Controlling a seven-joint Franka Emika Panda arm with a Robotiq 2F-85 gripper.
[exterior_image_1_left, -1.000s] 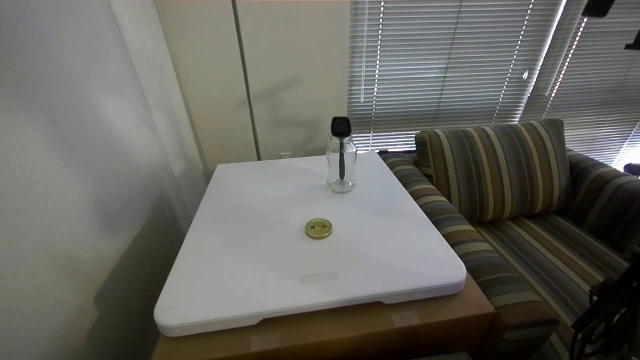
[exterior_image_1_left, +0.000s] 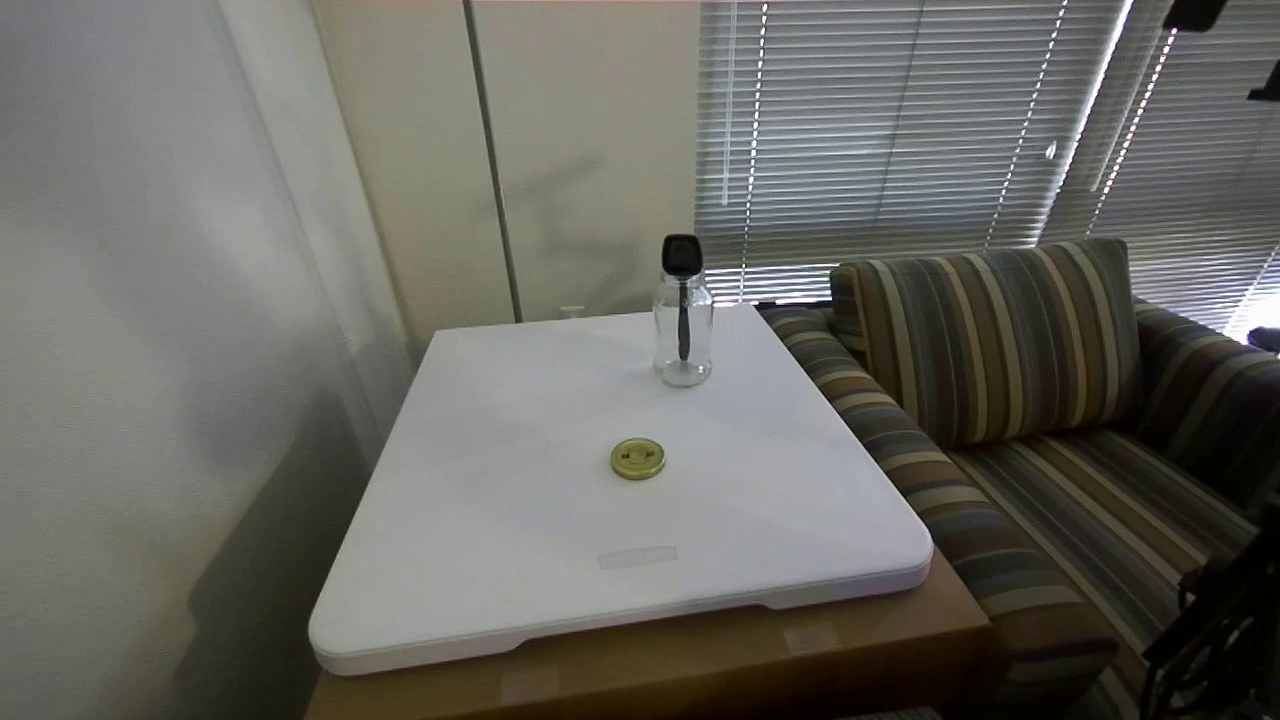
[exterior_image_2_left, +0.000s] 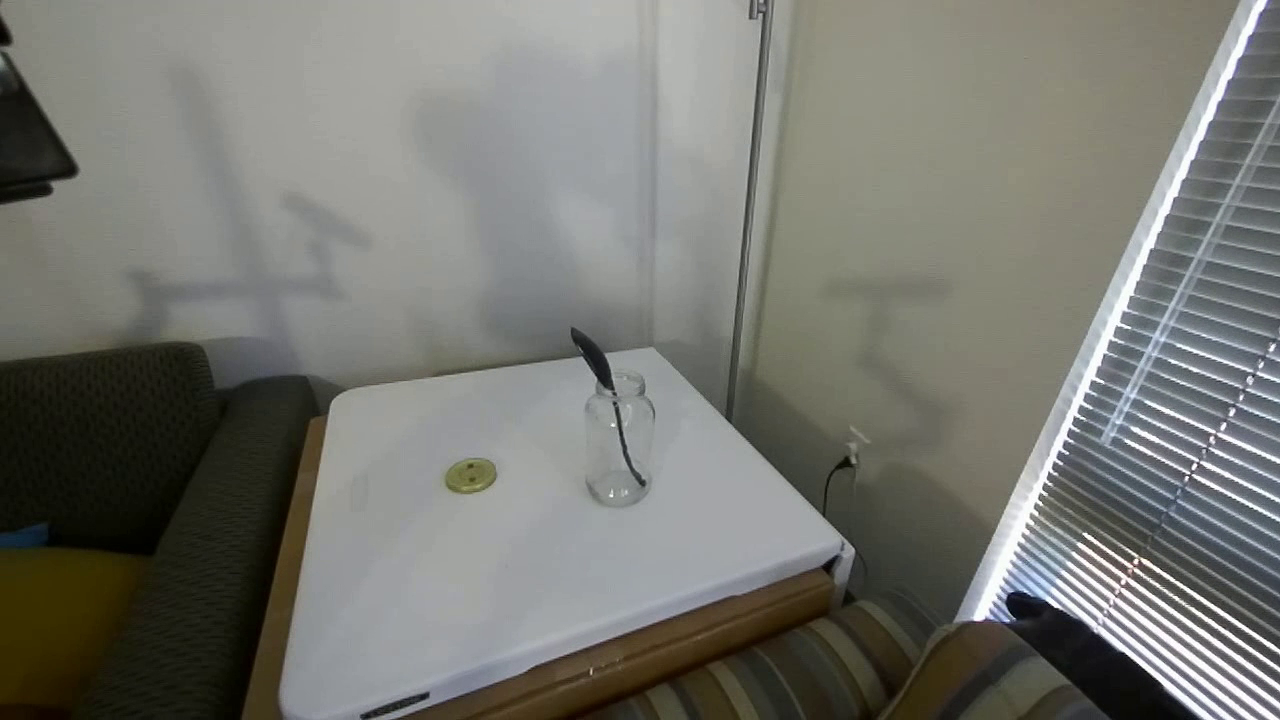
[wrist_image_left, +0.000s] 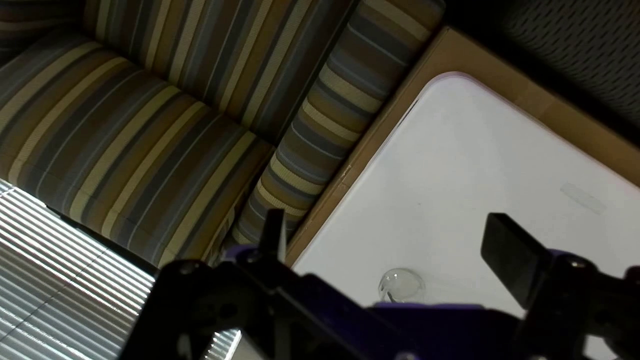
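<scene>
A clear glass jar (exterior_image_1_left: 668, 348) stands upright toward the back of the white table (exterior_image_1_left: 504, 528). Inside it leans a black utensil (exterior_image_2_left: 591, 356), its broad head sticking out above the rim. Nearer the table's middle lies a round gold lid (exterior_image_1_left: 637, 458), flat and apart from the jar. From above, the wrist view catches only part of the jar (wrist_image_left: 410, 284), the rest being hidden behind my gripper. Its two dark fingers are spread wide, with nothing held between them, high over the table.
A striped armchair (exterior_image_1_left: 1020, 504) borders the table on one side, and a dark sofa (exterior_image_2_left: 108, 456) lies on another. Walls and window blinds (exterior_image_1_left: 888, 144) close off the other sides. Most of the tabletop is bare.
</scene>
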